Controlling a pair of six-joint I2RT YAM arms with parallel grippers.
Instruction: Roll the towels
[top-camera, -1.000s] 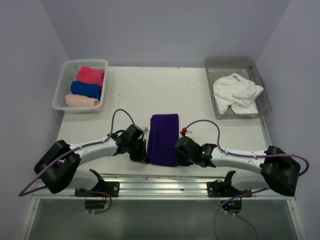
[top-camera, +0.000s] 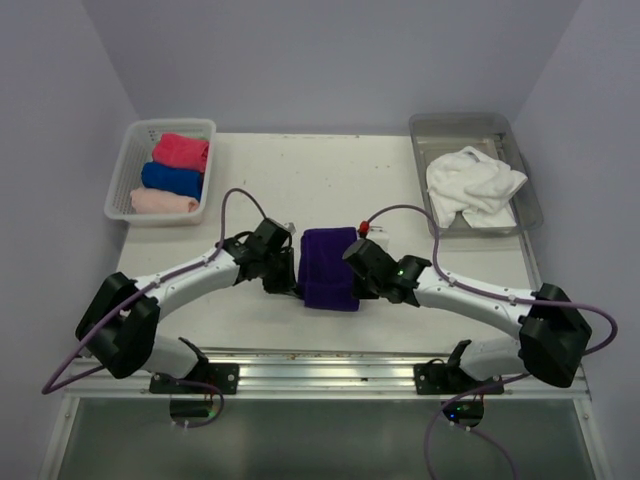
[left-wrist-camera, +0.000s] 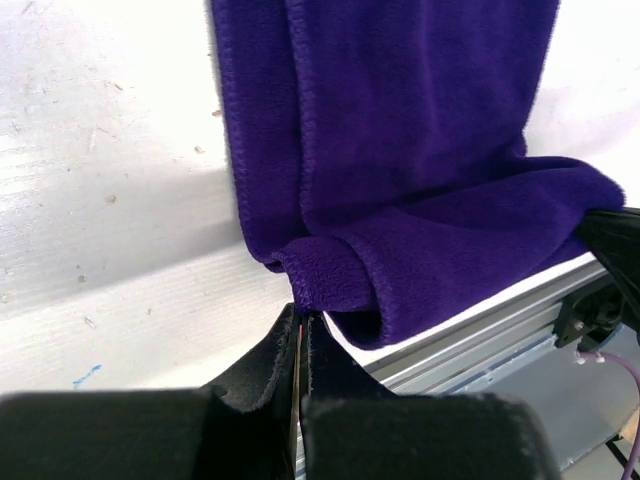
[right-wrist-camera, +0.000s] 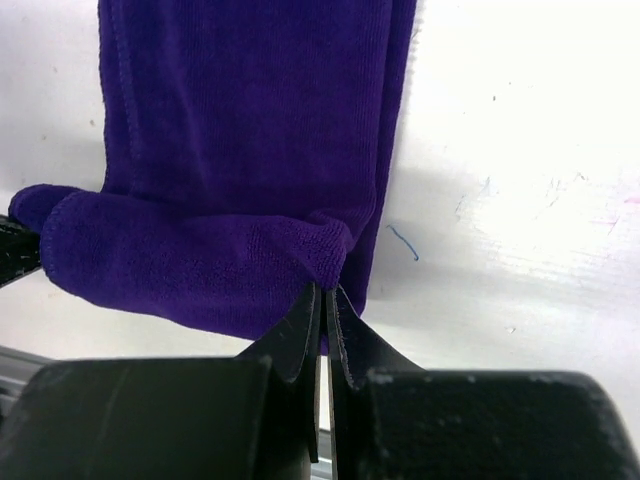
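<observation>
A purple towel (top-camera: 328, 250) lies on the middle of the table, its near end folded up into a flap. In the left wrist view, my left gripper is shut on one corner of that purple fold (left-wrist-camera: 450, 250), at the fold's left side. In the right wrist view, my right gripper is shut on the other corner of the fold (right-wrist-camera: 170, 260). The flap stretches between the two grippers, slightly raised over the rest of the towel.
A white bin (top-camera: 125, 200) of rolled pink, blue and red towels stands at back left. A grey bin (top-camera: 430, 135) with white cloths (top-camera: 470, 185) stands at back right. The table (top-camera: 290, 175) behind the towel is clear.
Both grippers have moved away from the front edge toward the back, carrying the towel's near end up and over, so the towel looks shorter from above.
</observation>
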